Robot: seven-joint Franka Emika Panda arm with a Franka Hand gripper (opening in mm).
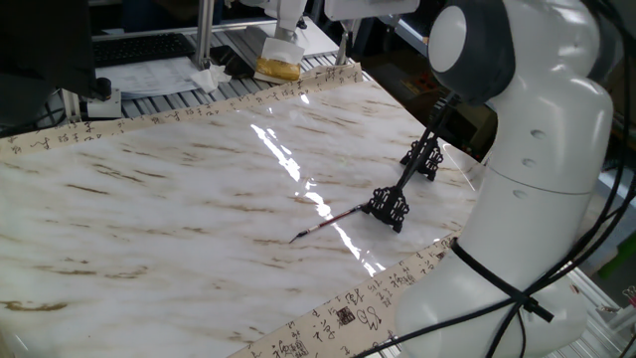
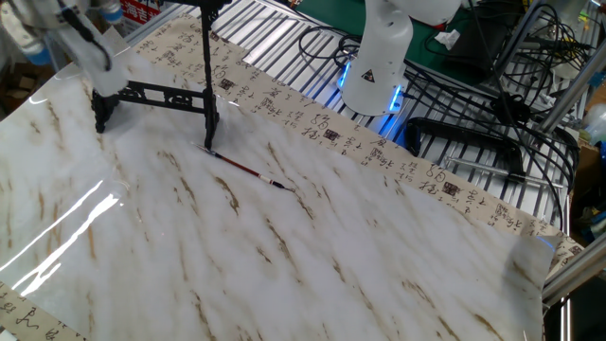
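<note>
A slim brush with a dark red handle (image 2: 248,170) lies flat on the marble-patterned table mat (image 2: 379,275). In exterior view 1 the brush (image 1: 333,220) lies close to one foot of a black ornate stand (image 1: 388,208); whether they touch I cannot tell. The stand (image 2: 156,96) is upright, its top cut off in exterior view 2. My white arm (image 1: 547,149) rises at the right of exterior view 1. A white arm part (image 1: 363,7) shows at the top edge. No gripper fingers can be made out in either view.
Beige strips with black writing (image 2: 341,142) border the mat. Behind it in exterior view 1 are a keyboard (image 1: 139,48) and a yellow-and-white object (image 1: 279,65). Cables (image 2: 521,109) lie near the base. Most of the mat is bare.
</note>
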